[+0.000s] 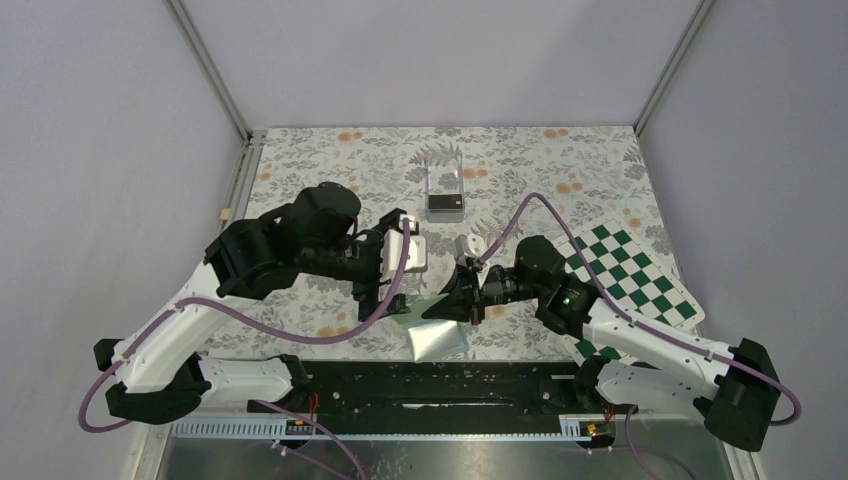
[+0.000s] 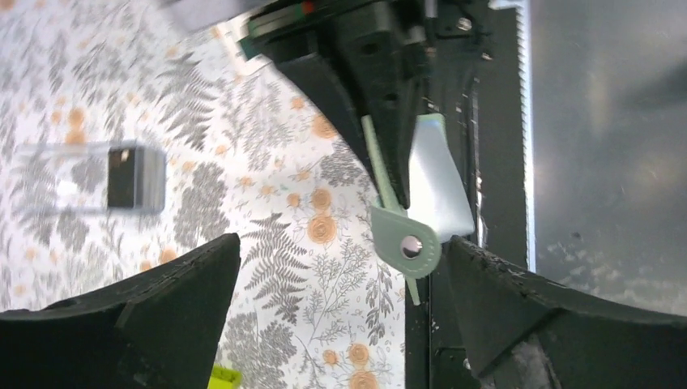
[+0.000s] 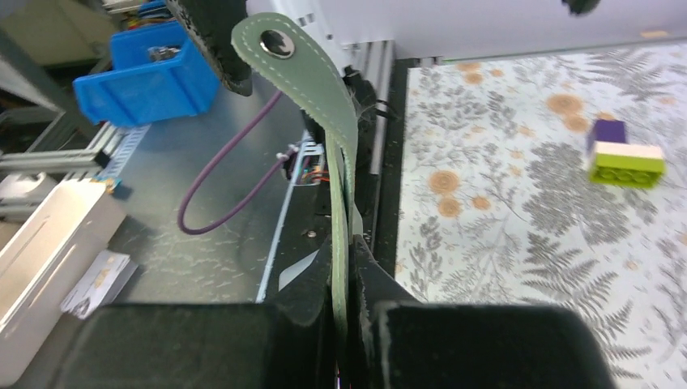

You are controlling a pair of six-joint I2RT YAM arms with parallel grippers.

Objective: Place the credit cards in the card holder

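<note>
My right gripper is shut on the pale green card holder (image 3: 312, 85), whose flap with a metal snap stands up between its fingers. In the top view, the holder's silvery part (image 1: 438, 342) hangs below the grippers near the mat's front edge. The left gripper is open; the holder's snap flap (image 2: 405, 243) shows ahead of its fingers, with no visible grip on it. A clear case (image 1: 445, 216) holds a stack of cards with a black one (image 1: 445, 202) facing up, behind both arms.
A green and white checkerboard (image 1: 640, 285) lies at the right. Purple and lime bricks (image 3: 625, 166) sit on the patterned mat. Off the mat are a blue bin (image 3: 150, 85), a white tray (image 3: 40, 259) and a card stack (image 3: 99, 284). The mat's back corners are clear.
</note>
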